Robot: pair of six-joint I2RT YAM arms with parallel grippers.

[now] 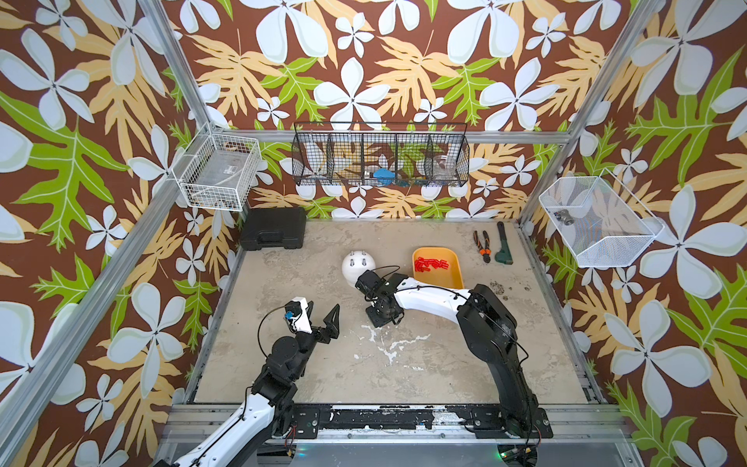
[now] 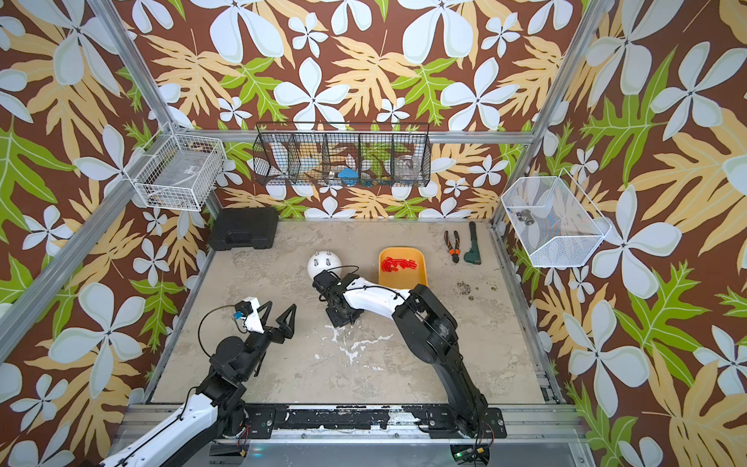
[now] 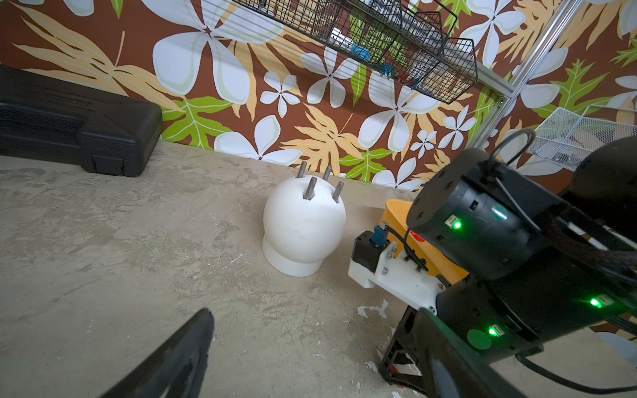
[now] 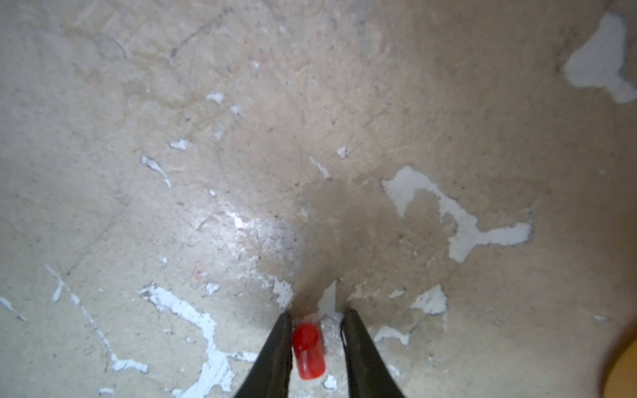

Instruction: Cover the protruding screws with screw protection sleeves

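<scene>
A white ball-shaped mount (image 3: 302, 222) stands on the table with several bare metal screws (image 3: 310, 188) sticking up from its top. The red sleeves (image 1: 432, 264) lie in the yellow bin (image 1: 457, 274). In the right wrist view, one red sleeve (image 4: 309, 353) lies between the fingers of my right gripper. It sits close to the left finger, while a gap shows to the right finger; these fingers are part open, low over the tabletop. My left gripper stands open and empty, in front of the mount and to its left.
A black case (image 1: 272, 228) rests at the back left. Pliers (image 1: 482, 246) and a green-handled tool (image 1: 503, 243) lie at the back right. My right arm (image 1: 490, 327) crosses in front of the bin. Free table lies left of the mount.
</scene>
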